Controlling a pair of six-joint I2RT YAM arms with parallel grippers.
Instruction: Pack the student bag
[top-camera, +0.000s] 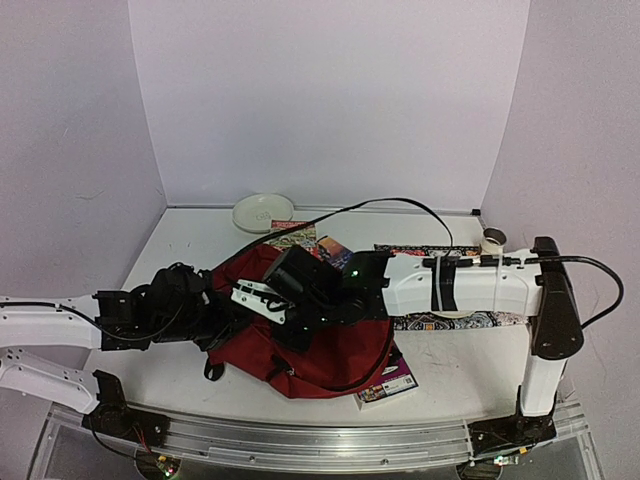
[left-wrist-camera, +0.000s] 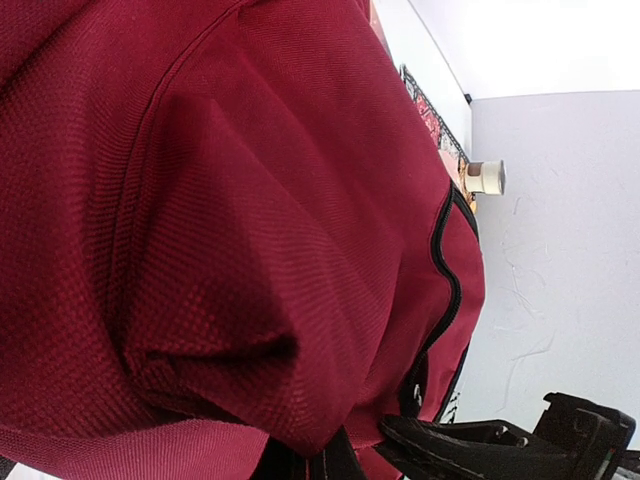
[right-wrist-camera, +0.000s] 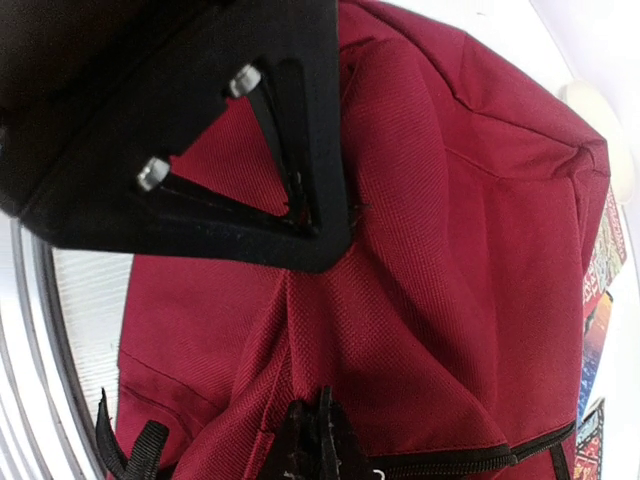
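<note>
The red bag (top-camera: 325, 365) lies slumped on the table, partly covered by both arms in the top view. From the left, my left gripper reaches it, its fingers closed with a gathered fold of red cloth at the tips. My right gripper comes across from the right, shut on the black pull tab at the end of the bag's zipper. The two grippers are close together; a left finger (right-wrist-camera: 320, 235) looms large in the right wrist view. A black zipper edge (right-wrist-camera: 445, 462) runs beside the right fingertips. The bag's inside is hidden.
A purple box-like item (top-camera: 392, 385) pokes out beneath the bag's right side. Behind the bag are booklets (top-camera: 292, 232) and a white plate (top-camera: 262, 211). A patterned mat (top-camera: 500, 318) and a small cup (top-camera: 493, 240) sit at right. The front-right table is clear.
</note>
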